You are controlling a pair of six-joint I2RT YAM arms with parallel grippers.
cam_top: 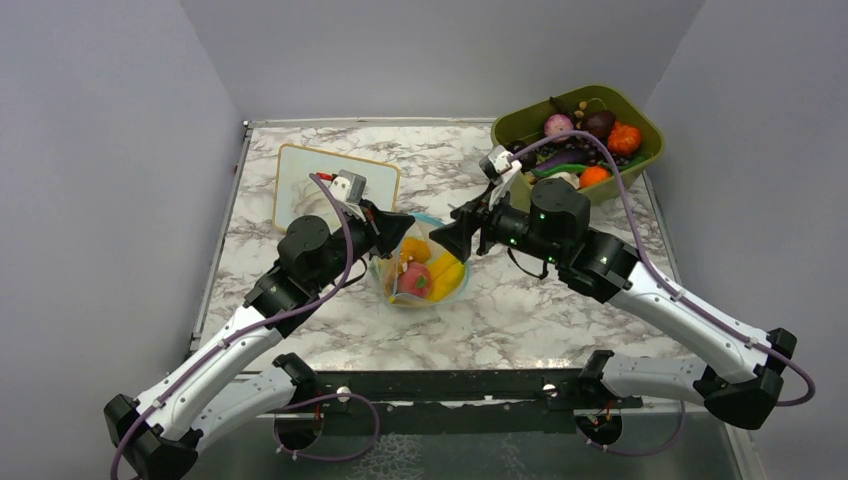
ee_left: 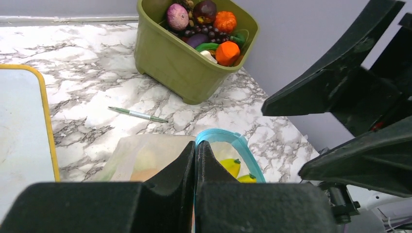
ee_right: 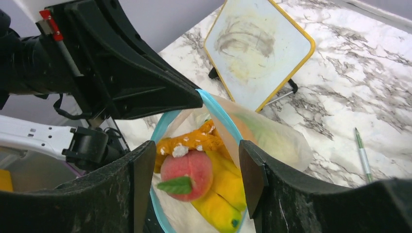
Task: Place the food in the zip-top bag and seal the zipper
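Observation:
The clear zip top bag [cam_top: 389,297] with its blue rim [ee_right: 221,112] stands open at the table's middle. Inside are a red round food [ee_right: 187,171] with a green leaf, an orange piece [ee_right: 194,139] and yellow pieces [ee_right: 221,194]. My left gripper is shut on the blue rim at the bag's far side. Over the right part of the opening, my right gripper [cam_top: 449,240] is open. In the right wrist view its fingers [ee_right: 251,158] lie apart, one overlapping the rim; whether they touch it I cannot tell.
A green bin [cam_top: 655,150] full of toy produce stands at the back right. The whiteboard [cam_top: 335,170] with a yellow edge is behind my left gripper. Farther back lies a green pen [ee_left: 138,114]. Bare marble table [cam_top: 560,320] extends in front and right.

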